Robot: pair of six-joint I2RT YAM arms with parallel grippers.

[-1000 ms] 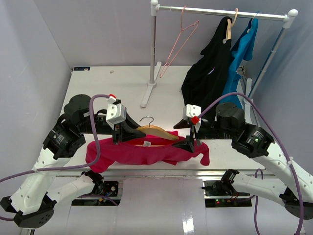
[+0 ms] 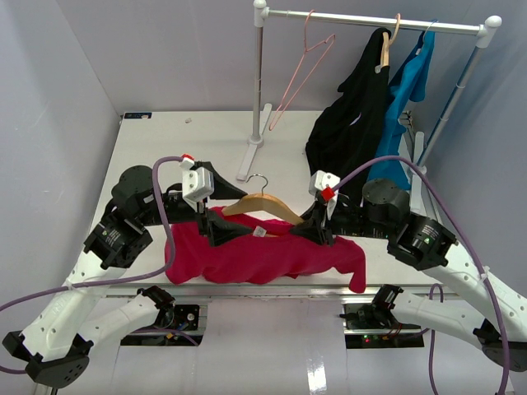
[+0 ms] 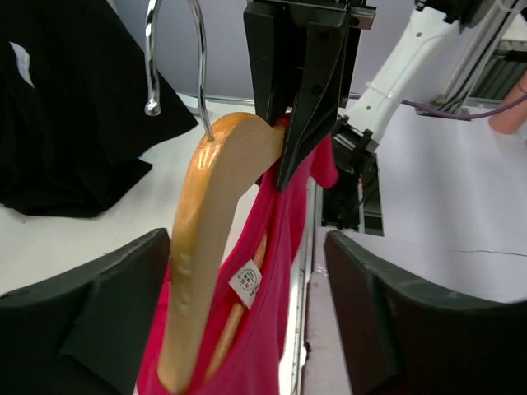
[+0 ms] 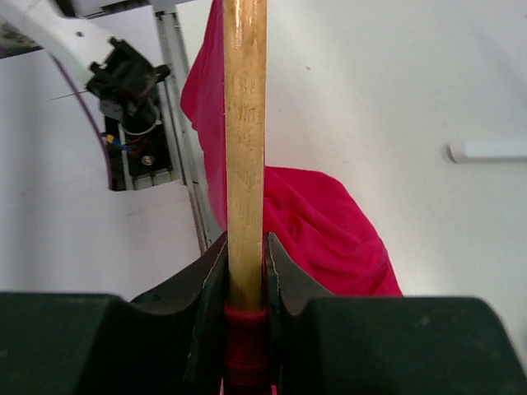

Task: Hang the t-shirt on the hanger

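The wooden hanger [image 2: 262, 203] with a metal hook carries the pink t shirt [image 2: 247, 259], which drapes below it with a white label showing. My right gripper [image 2: 305, 222] is shut on the hanger's right end, with some pink cloth between its fingers in the right wrist view. My left gripper [image 2: 226, 210] stands open around the hanger's left part; in the left wrist view the hanger [image 3: 198, 247] lies between the blurred fingers, apart from them.
A rack [image 2: 370, 18] at the back holds a pink empty hanger [image 2: 296, 70], a black garment [image 2: 350, 115] and a blue garment [image 2: 408, 82]. The white table [image 2: 181, 140] is clear at back left.
My left gripper has opened from its hold on the hanger. My right gripper has closed on the hanger's right end, and hanger and shirt have shifted slightly right.
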